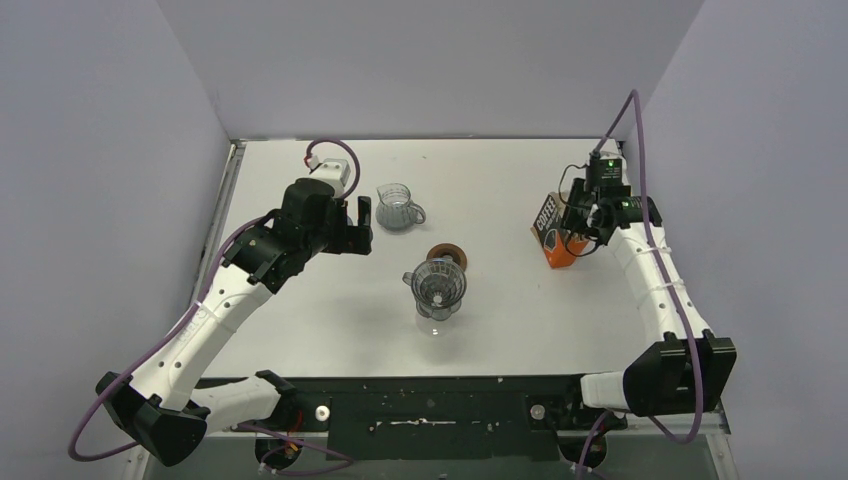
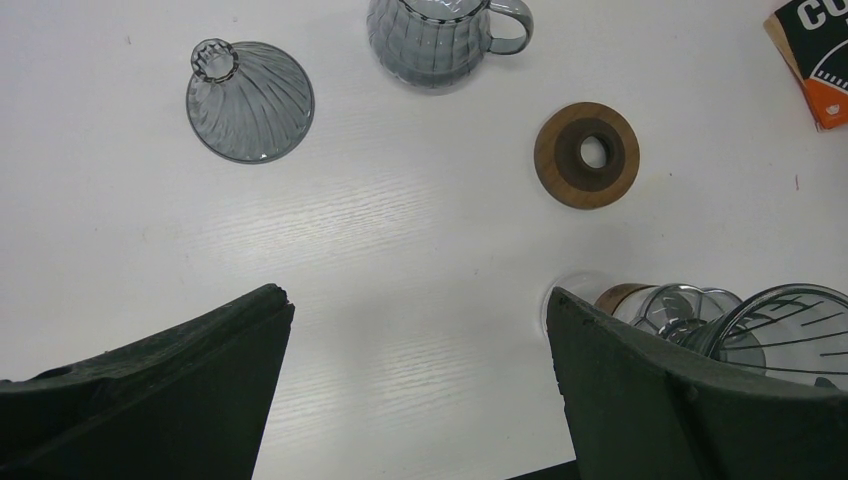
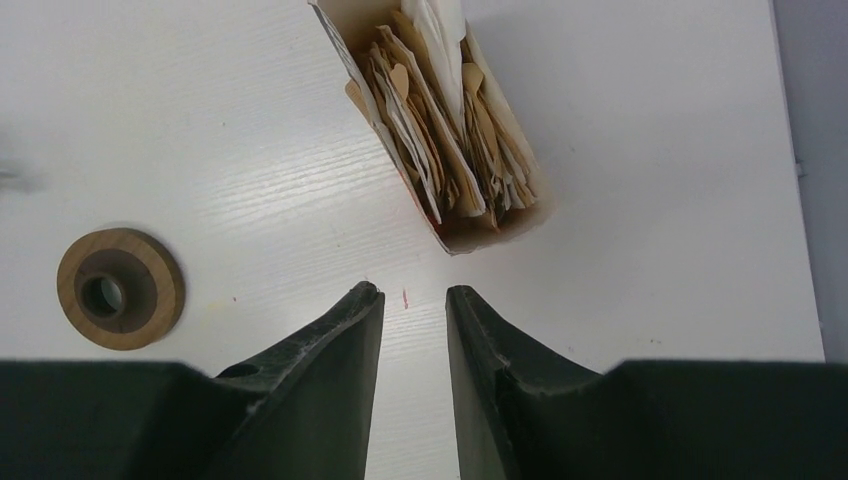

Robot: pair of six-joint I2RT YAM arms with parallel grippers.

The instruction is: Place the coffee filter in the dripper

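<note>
Brown and white coffee filters (image 3: 455, 120) stand packed in their orange and black box (image 1: 551, 236), its top open in the right wrist view. My right gripper hangs over the table beside the box, its fingers part open and the gap between its fingertips empty. The clear ribbed dripper (image 1: 438, 284) stands on its holder near the table's middle, and the left wrist view cuts off part of it. Over the left side, my left gripper stands wide open with only bare table between its fingers.
A grey glass pitcher (image 1: 397, 208) stands toward the back. Behind the dripper lies a wooden ring (image 2: 587, 156). A ribbed glass cone (image 2: 252, 103) rests beneath the left gripper. The front left of the table is clear, and a wall (image 1: 760, 200) borders the right side.
</note>
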